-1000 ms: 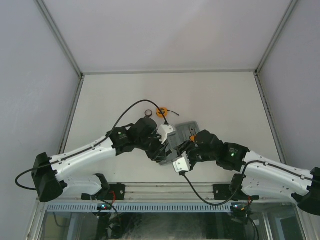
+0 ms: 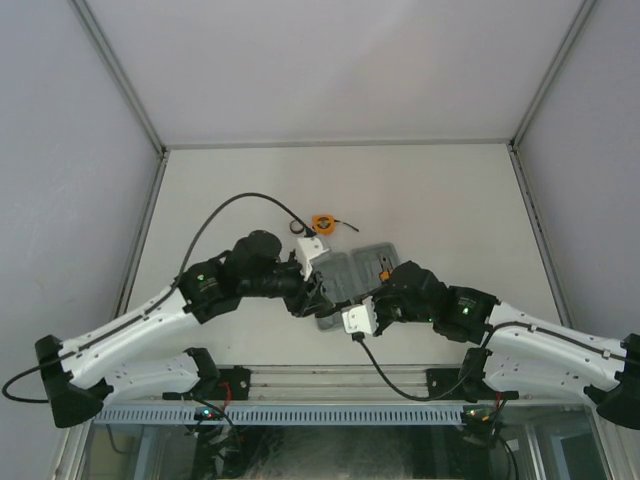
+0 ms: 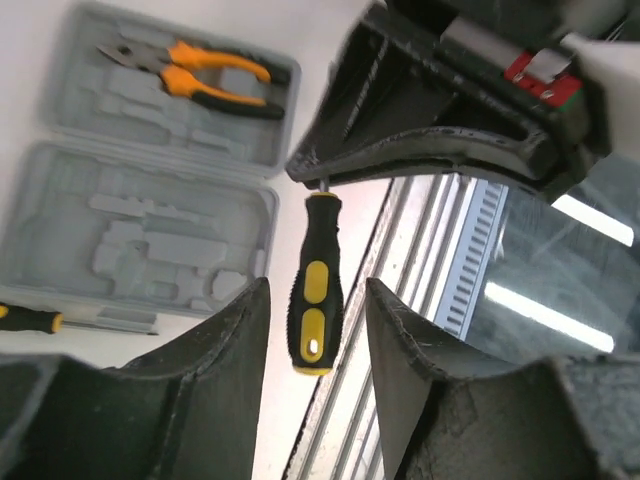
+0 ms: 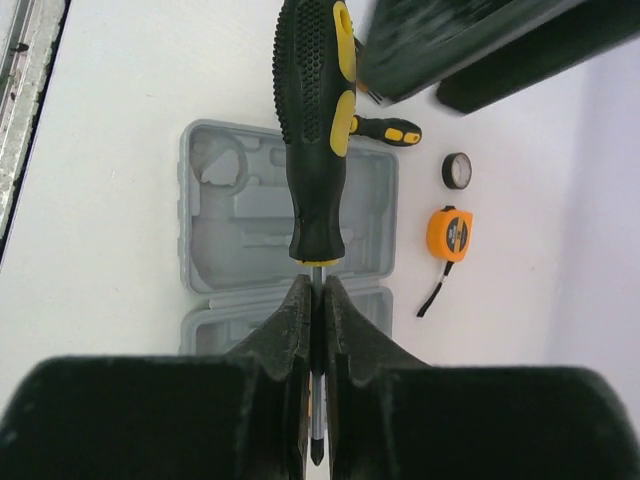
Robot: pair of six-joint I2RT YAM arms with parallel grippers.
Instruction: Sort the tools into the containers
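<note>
A black-and-yellow screwdriver (image 4: 318,140) is held in the air, its metal shaft clamped by my right gripper, which is shut on it. My left gripper stands open and apart from it, the screwdriver's handle (image 3: 317,290) showing between and beyond its fingers. Below lies the grey open toolbox (image 4: 186,225), with orange pliers (image 3: 215,75) in one half. A second screwdriver rests by the other half's outer edge; its shaft runs along that edge in the left wrist view.
On the table beyond the toolbox lie an orange tape measure (image 4: 449,233) and a black tape roll (image 4: 457,170). Both arms crowd together over the toolbox. The back of the white table (image 2: 440,190) is clear.
The left gripper has opened off the handle and drawn back to the left, away from the right arm.
</note>
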